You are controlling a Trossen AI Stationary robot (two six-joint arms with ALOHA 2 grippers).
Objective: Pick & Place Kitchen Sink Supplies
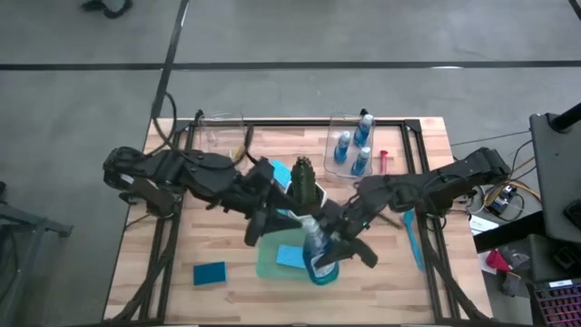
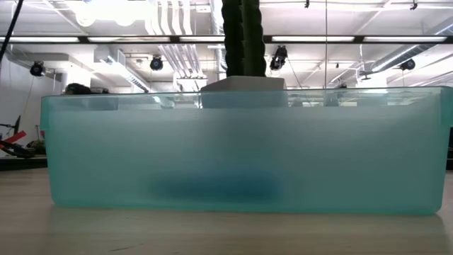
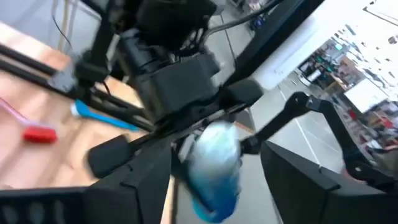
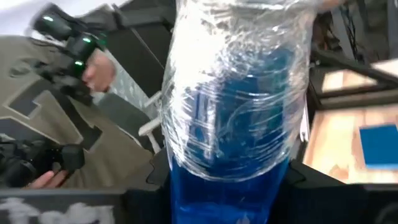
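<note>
The large blue bottle (image 1: 320, 250), wrapped in clear film, is held above the green tray (image 1: 267, 265) at the front middle. My right gripper is shut on it; the bottle fills the middle of the right wrist view. Facing it, my left gripper is open, its fingers (image 3: 158, 186) spread wide. The bottle's wrapped top (image 3: 214, 143) appears between those fingers, blurred and apart from them. Smaller blue bottles (image 1: 341, 145) stand in a clear bin (image 1: 343, 120) at the back right. A light blue sponge (image 1: 290, 256) lies in the tray.
A potted cactus (image 1: 303, 182) stands behind the grippers. The dark blue sponge (image 1: 209, 273) lies left of the tray. Another clear bin (image 1: 213, 136) is at the back left. A red brush (image 1: 383, 162) and a blue brush (image 1: 414, 241) lie on the right. The front right table is clear.
</note>
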